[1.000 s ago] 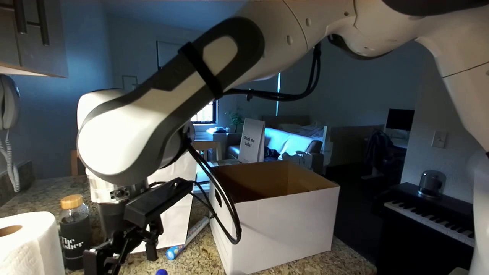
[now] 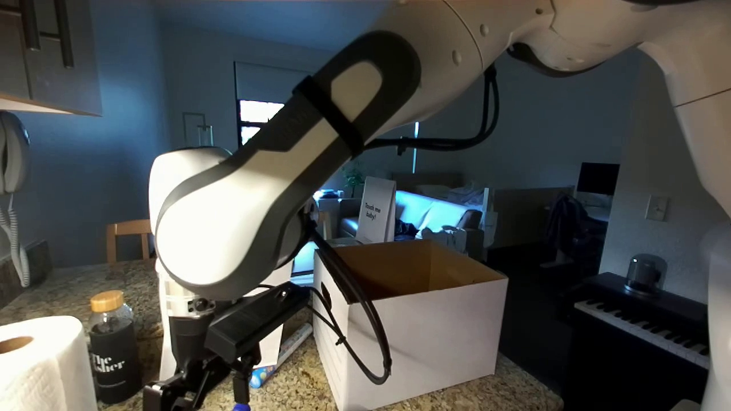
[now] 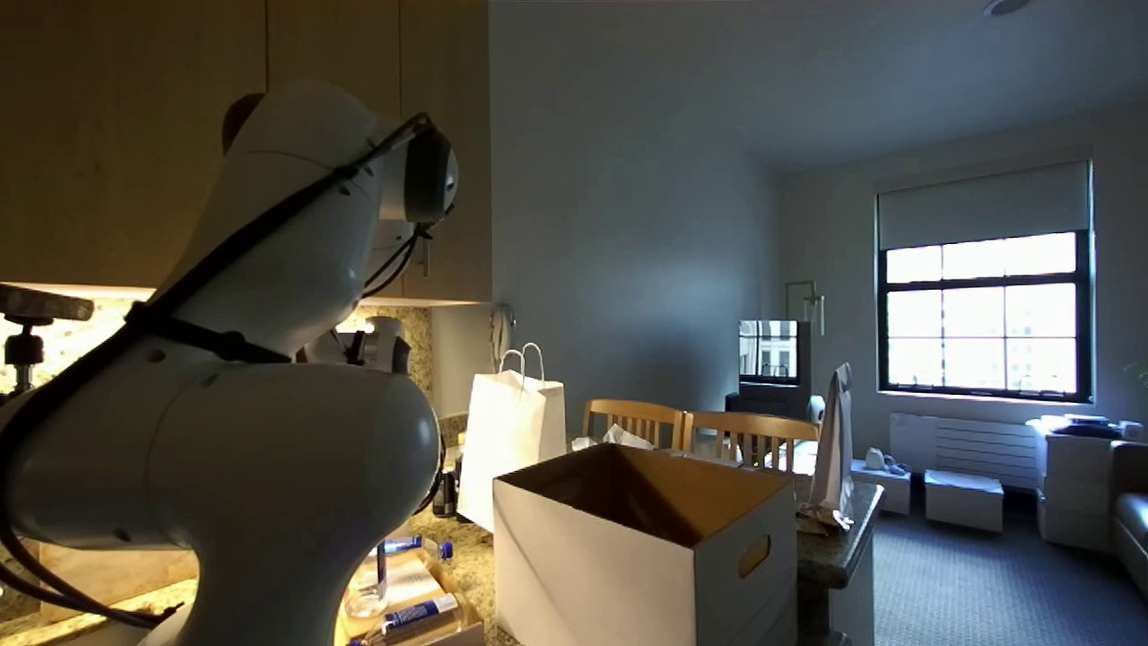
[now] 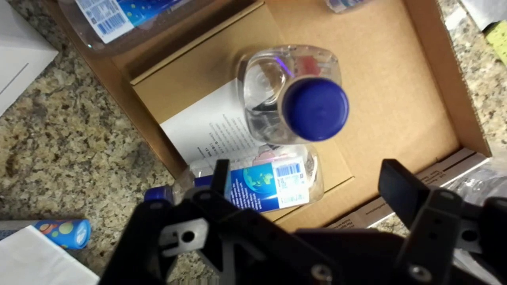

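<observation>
My gripper stands open above a shallow cardboard box, its two black fingers wide apart with nothing held between them. Just past the fingertips in the wrist view, a clear bottle with a dark blue cap [image 4: 315, 109] stands upright in the cardboard box [image 4: 394, 90]. A second clear bottle with a blue label [image 4: 259, 185] lies on its side, partly hidden by the left finger. Part of another labelled bottle [image 4: 138, 19] shows at the upper left. In exterior view 1 the gripper [image 2: 202, 397] is low by the counter's near edge, its tips partly out of frame.
A large open white box [image 2: 425, 329] stands right of the gripper. Close by are a white paper bag [image 3: 511, 431], a blue-ended tube [image 4: 61, 232], a dark bottle with a wooden lid [image 2: 113, 349] and a paper towel roll [image 2: 48, 370].
In exterior view 1 the arm has shifted to the right and the gripper sits a little lower, closer to the blue cap. The large white box has not moved.
</observation>
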